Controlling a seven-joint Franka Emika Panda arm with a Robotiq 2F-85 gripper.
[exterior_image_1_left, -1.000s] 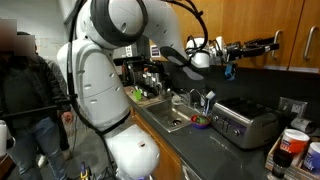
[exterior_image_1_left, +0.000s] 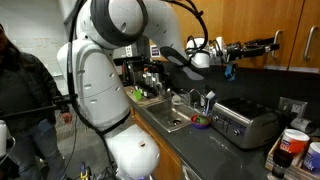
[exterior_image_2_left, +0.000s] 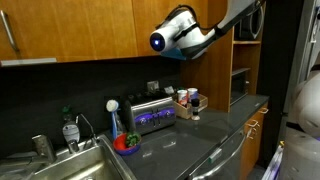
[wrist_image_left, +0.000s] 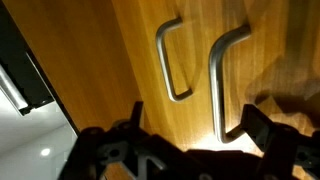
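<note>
Up at the wooden cabinets, my gripper (exterior_image_1_left: 272, 45) reaches out level in front of a door. Its fingers are spread apart in the wrist view, one dark finger (wrist_image_left: 134, 114) on the left and another on the right, and nothing is held. Two metal bar handles show ahead of it: a left handle (wrist_image_left: 165, 60) on one door and a larger, nearer right handle (wrist_image_left: 215, 88). The lower end of the right handle lies between the fingers in this view; whether they touch it cannot be told. The cabinet door (exterior_image_2_left: 100, 28) farther left looks shut.
Below, a toaster (exterior_image_2_left: 152, 113) stands on the dark counter (exterior_image_1_left: 220, 158). A bowl (exterior_image_2_left: 126, 143) with colourful contents sits near the sink (exterior_image_2_left: 85, 165). A wooden box (exterior_image_2_left: 203, 100) with cups is at the counter's other end. Much of the front counter is clear.
The arm and gripper show no visible movement. In the background, the person at the far left has shifted position.
</note>
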